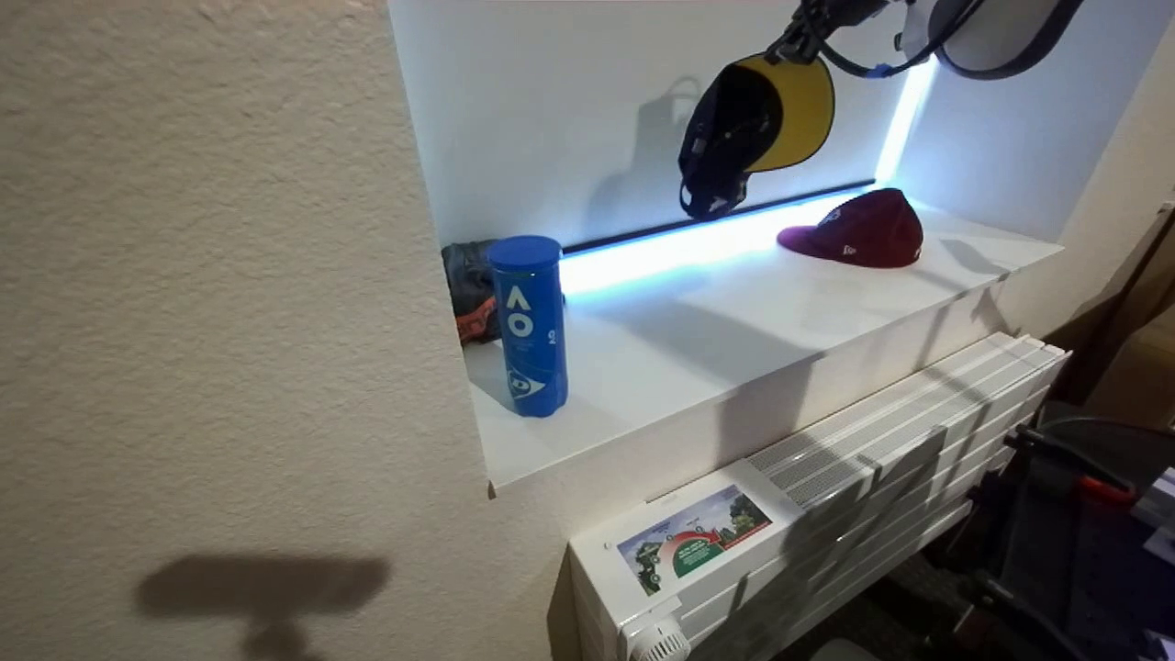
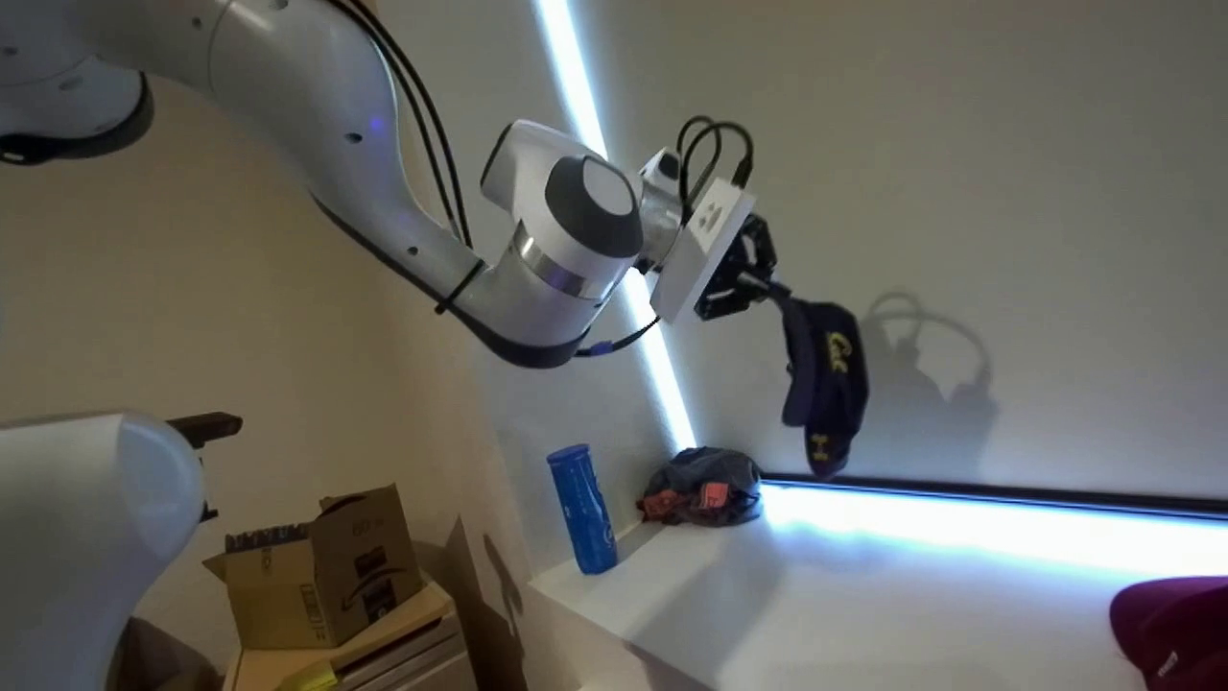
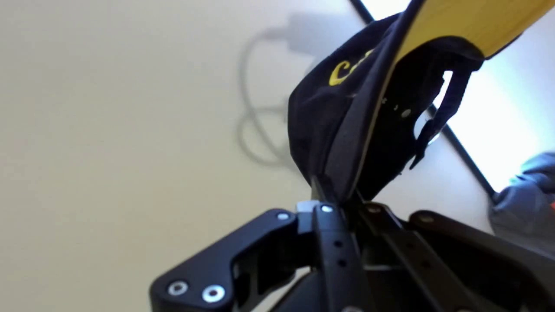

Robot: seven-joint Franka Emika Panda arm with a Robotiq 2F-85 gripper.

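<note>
A dark navy cap (image 1: 727, 127) with a yellow underbrim hangs in the air above the white sill, crown downward. My gripper is shut on the edge of its brim, as the wrist view shows. Yellow lettering marks the front of the cap (image 2: 838, 357) in exterior view 2, where the gripper (image 2: 773, 290) holds it from the upper left. Its back strap dangles free. A maroon cap (image 1: 865, 229) rests on the sill toward the right end, apart from the held one.
A blue tube (image 1: 531, 325) stands at the sill's left end, with a dark grey and orange cloth item (image 2: 704, 486) close behind it. The middle of the sill (image 1: 705, 330) is clear. Below runs a white radiator (image 1: 870, 430).
</note>
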